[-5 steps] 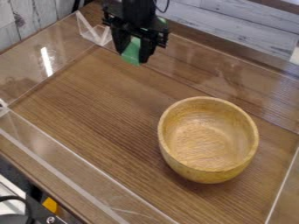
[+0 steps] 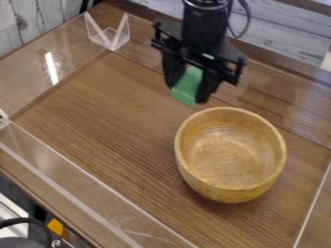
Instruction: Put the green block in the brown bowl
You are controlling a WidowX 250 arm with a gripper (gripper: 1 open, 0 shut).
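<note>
The green block hangs in the air in the upper middle of the camera view, tilted a little. My black gripper is shut on it, its fingers on either side of the block. Below and to the right, the brown bowl stands on the wooden table, a yellowish-tan round bowl with nothing inside. Block and gripper are behind and slightly left of the bowl's far rim, not over its opening.
Bare wooden table fills the left and middle. A clear plastic piece stands at the back left. Transparent walls edge the table, and a dark object with cables sits at the bottom left corner.
Gripper and green block have moved right and toward the camera, nearer the bowl. The bowl has stayed in place.
</note>
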